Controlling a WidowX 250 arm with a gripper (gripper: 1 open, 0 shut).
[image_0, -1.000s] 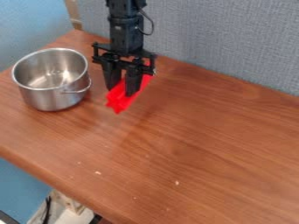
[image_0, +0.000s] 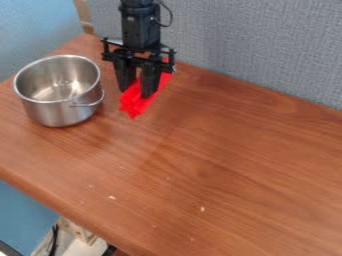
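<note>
My black gripper (image_0: 138, 80) hangs from the top of the view over the back left of the wooden table, shut on a red object (image_0: 135, 101) that shows below and behind its fingers. A steel pot (image_0: 54, 105) with a wire handle stands to the left of the gripper. Whether the red object touches the table is hard to tell.
The wooden table (image_0: 234, 180) is clear across its middle and right. A grey padded wall (image_0: 267, 40) runs along the back, and a light blue surface lies beyond the left edge.
My gripper and the red object have shifted slightly left, toward the pot, and a little up. The pot stays where it was.
</note>
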